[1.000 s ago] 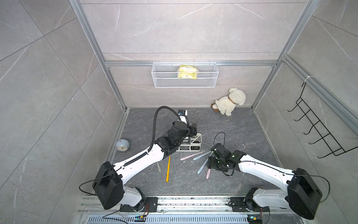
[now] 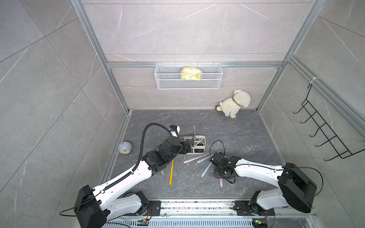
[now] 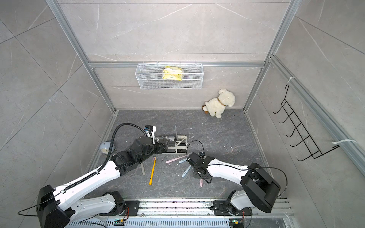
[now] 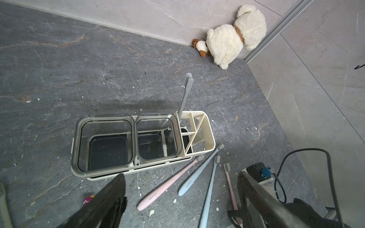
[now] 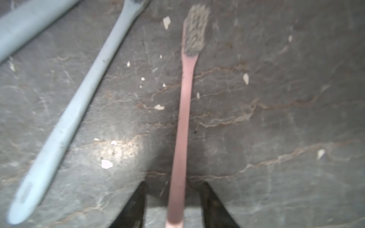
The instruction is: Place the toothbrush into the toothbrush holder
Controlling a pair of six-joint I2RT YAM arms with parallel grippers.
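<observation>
The pale toothbrush holder [image 4: 207,138] stands on the floor with two clear cups on its left and a slotted section on its right. A grey toothbrush [image 4: 185,93] stands tilted in a slot. My left gripper is open above the holder's near side, nothing between its fingers. Low over the floor, my right gripper is open, its fingers on either side of a pink toothbrush [image 5: 183,114] with gaps showing. A second pink toothbrush [image 4: 171,186] and two blue toothbrushes [image 4: 197,175] lie before the holder.
An orange toothbrush [image 2: 171,172] and a grey-green one [image 4: 4,205] lie to the left. A plush dog [image 2: 233,103] sits at the back right. A round grey object [image 2: 124,147] stands by the left wall. Floor behind the holder is clear.
The left arm has drawn back leftward over the holder. The pink toothbrush beneath my right gripper has shifted right and nearer the front.
</observation>
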